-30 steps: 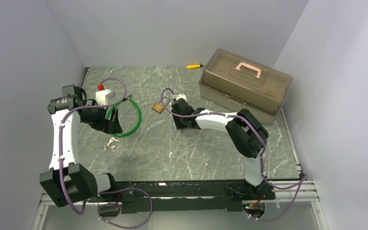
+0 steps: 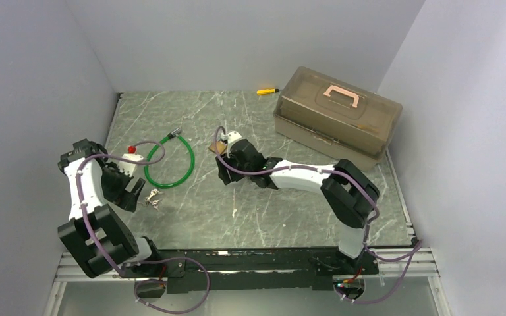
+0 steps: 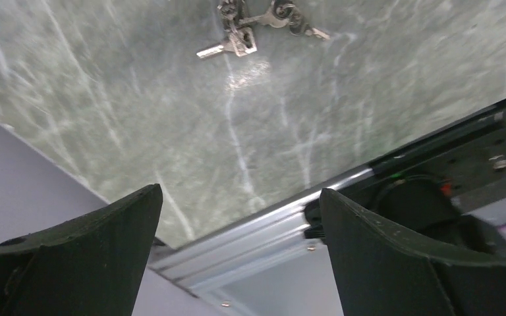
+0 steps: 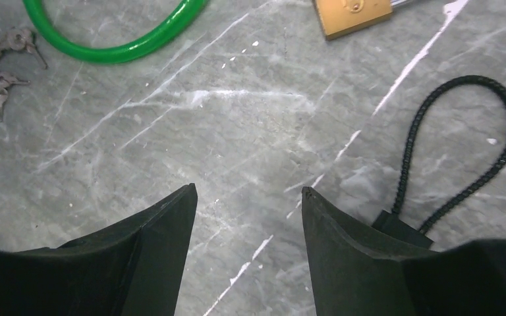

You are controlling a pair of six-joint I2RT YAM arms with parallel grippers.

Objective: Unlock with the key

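Note:
Several keys on a ring (image 2: 152, 198) lie on the grey marbled table at the left. My left gripper (image 2: 132, 195) is open just left of them, above the table. The same keys (image 3: 240, 33) show at the top edge of the left wrist view, outside the gap between my left fingers. A brass padlock (image 4: 354, 14) with a steel shackle lies at the top of the right wrist view; the right arm partly covers it from above. My right gripper stands open over bare table, with nothing between its fingers.
A green cable ring (image 2: 189, 170) lies between the keys and the padlock. A black cord loop (image 4: 406, 153) is by my right gripper. The brown toolbox (image 2: 338, 115) fills the back right, near a yellow-handled tool (image 2: 267, 91). The table's front middle is clear.
My left gripper has moved left and toward the front, from over the green ring to beside the keys. My right gripper moved left. The keys stayed put.

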